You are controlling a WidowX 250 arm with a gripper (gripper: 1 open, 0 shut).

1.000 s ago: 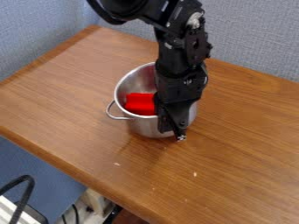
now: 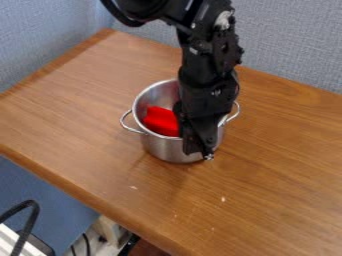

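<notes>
A steel pot (image 2: 158, 144) with loop handles on both sides stands on the wooden table. Inside it lies a red object (image 2: 162, 121), partly hidden. My black gripper (image 2: 201, 143) reaches down over the pot's right part, its lower end at the pot's near right side; whether anything is between its fingers is hidden, and so is how far it is open.
The wooden table (image 2: 254, 200) is clear around the pot on the left, right and front. A grey-blue wall stands behind. Cables and a white item lie off the table at the lower left.
Compared with a second ago, the pot sits a little differently under my gripper, its right handle now in view. Little has changed in the last second.
</notes>
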